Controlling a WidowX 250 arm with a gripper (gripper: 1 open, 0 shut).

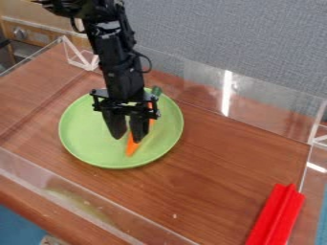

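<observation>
My black gripper [125, 126] reaches down over the green plate [90, 141]. An orange carrot [133, 145] with a green top lies on the plate, partly hidden behind the gripper; its lower end shows just below the fingers. The two dark fingers appear somewhat apart, and whether they hold the carrot I cannot tell.
Red bars [276, 215] lie at the front right of the wooden table [211, 167]. The middle right of the table is clear. Clear low walls edge the surface, with a grey wall behind.
</observation>
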